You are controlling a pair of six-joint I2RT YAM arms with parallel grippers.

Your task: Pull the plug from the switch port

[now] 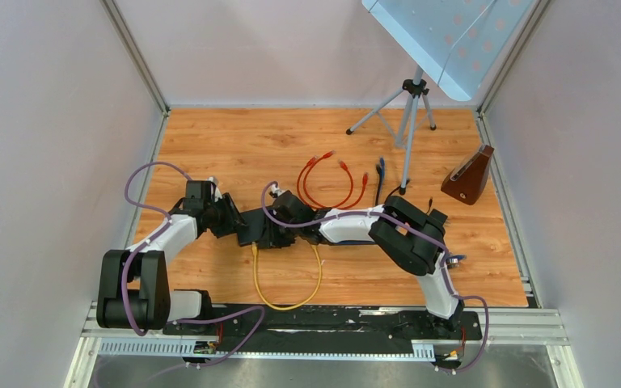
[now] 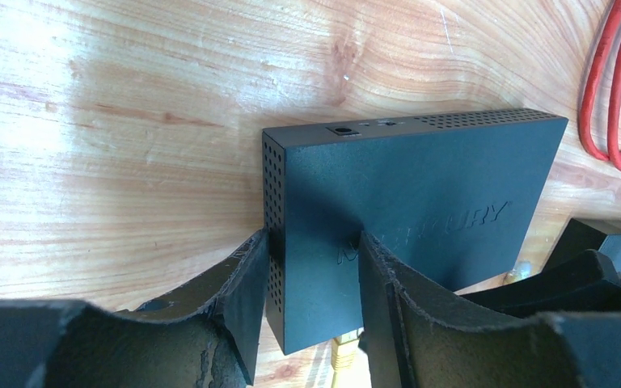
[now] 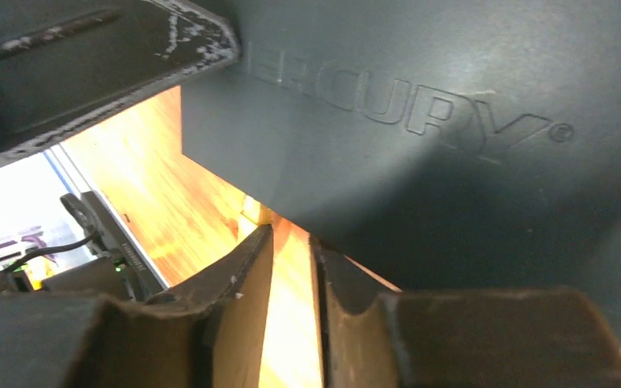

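Observation:
The dark switch [image 2: 412, 194] lies near the table's middle-left, a yellow cable [image 1: 318, 275] running from its near side. My left gripper is shut on the switch's left end, a finger on either side of that corner. My right gripper is low over the switch's near edge, its fingertips close together with a narrow gap. A yellow plug [image 3: 255, 212] shows just behind them, partly hidden by the switch; whether the fingers touch it I cannot tell.
Red cables [image 1: 323, 202] lie behind the switch. A tripod [image 1: 408, 121] stands at the back right, a brown wedge-shaped object [image 1: 467, 178] at the right. The back left of the table is clear.

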